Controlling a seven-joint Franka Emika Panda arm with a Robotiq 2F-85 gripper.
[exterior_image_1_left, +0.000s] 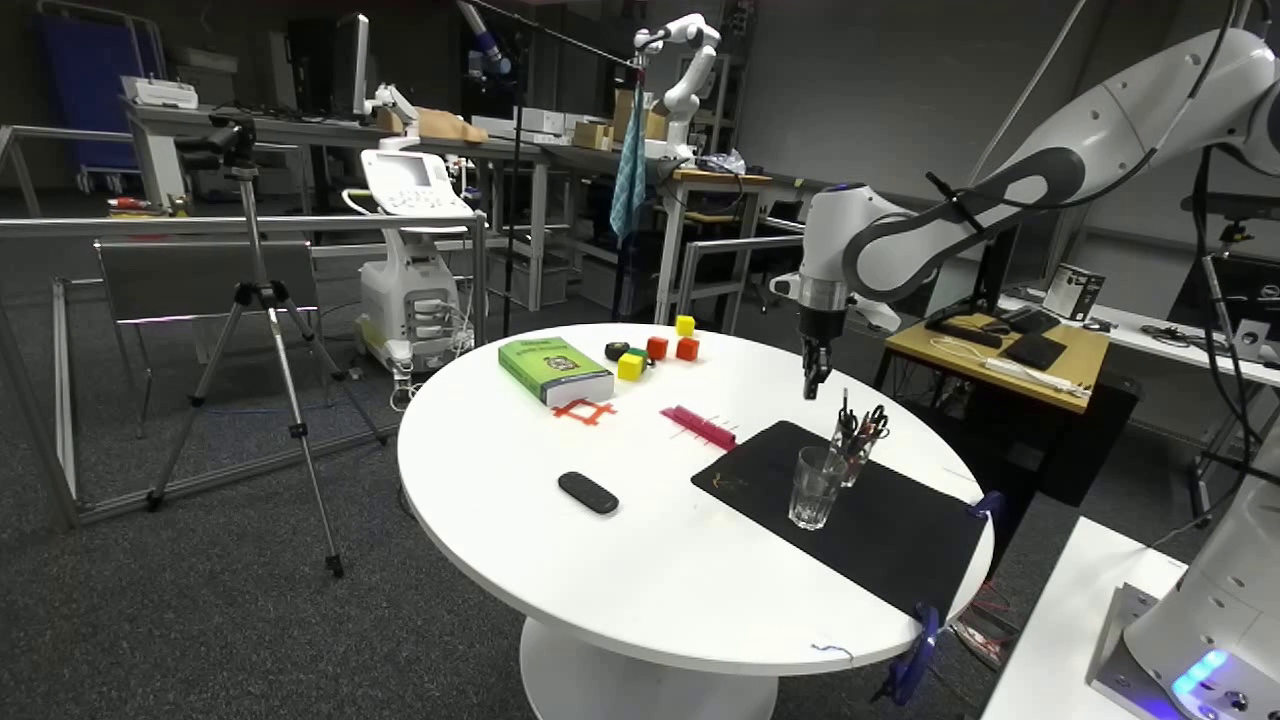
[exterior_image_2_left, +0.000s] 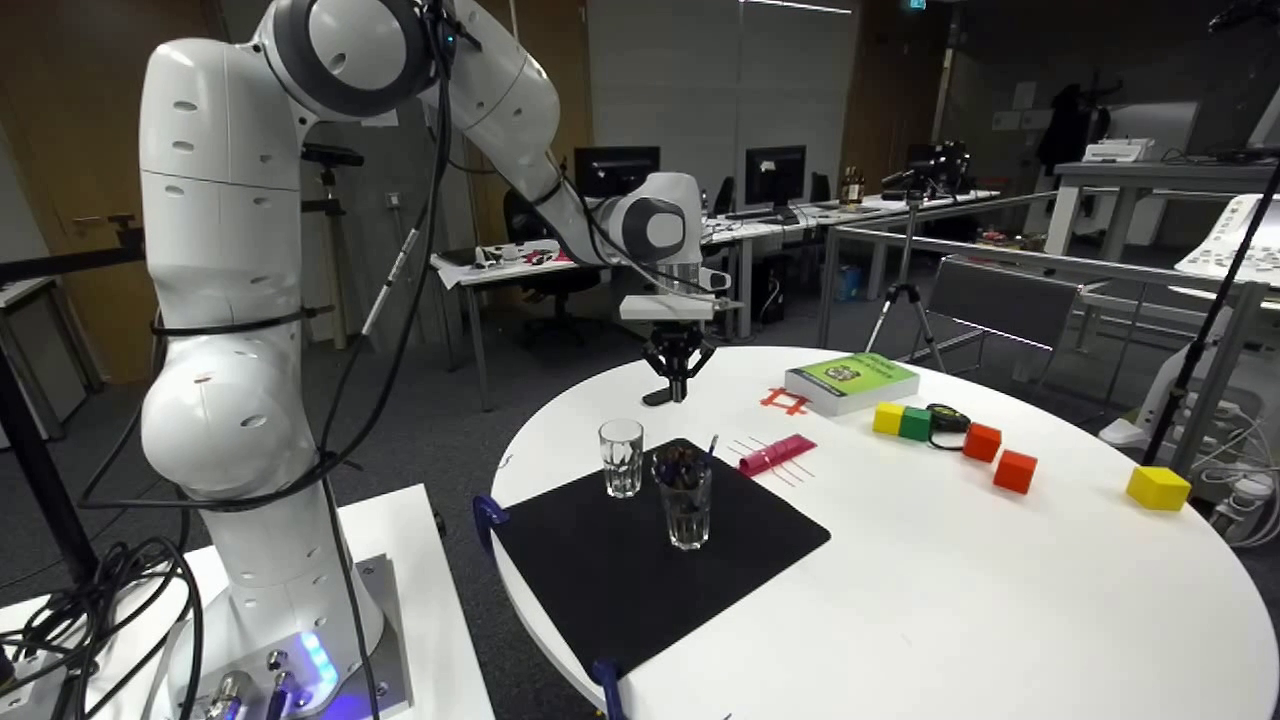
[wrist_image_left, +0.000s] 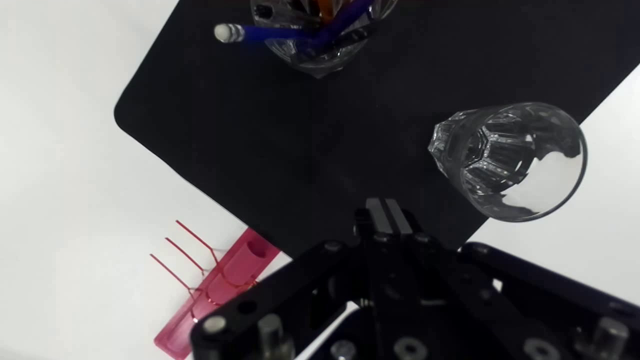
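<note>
My gripper is shut, its fingertips together and nothing visible between them. It hangs in the air above the table, pointing down, apart from everything on it. An empty clear glass stands upright on the black mat, to the right of my fingertips in the wrist view. A second glass, filled with pens and scissors, shares the mat; only its lower part shows at the top of the wrist view. Just off the mat lies a pink holder with thin red prongs, at the lower left of the wrist view.
On the white round table are a black remote-like object, a green book, an orange frame and several blocks, among them a yellow block. Blue clamps stick out at the mat's edge. The table's front left is mostly bare.
</note>
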